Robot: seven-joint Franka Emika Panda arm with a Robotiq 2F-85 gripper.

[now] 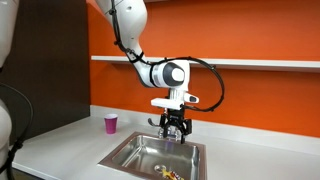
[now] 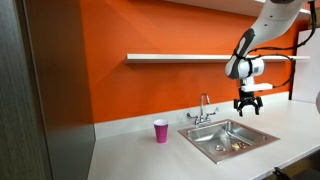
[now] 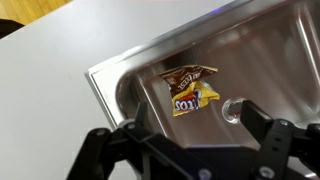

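Note:
Inside the steel sink point(image 1: 146, 145) lies a small crumpled snack wrapper, brown and yellow point(image 3: 190, 90), flat on the basin floor near one corner and close to the round drain point(image 3: 233, 110). In exterior view 1 only a bit of the wrapper point(image 1: 172, 175) shows at the sink's near side. My gripper point(image 1: 174, 134) hangs over the back part of the sink, pointing down, in front of the faucet. Its black fingers are apart at the lower edge of the wrist view, with nothing between them. The wrapper lies well below and ahead of them.
A magenta cup point(image 2: 161, 131) stands on the white counter point(image 2: 130, 157), away from the sink. The faucet point(image 2: 204, 108) rises behind the basin, and a white shelf point(image 2: 185, 58) runs along the orange wall. Counter room between cup and sink is clear.

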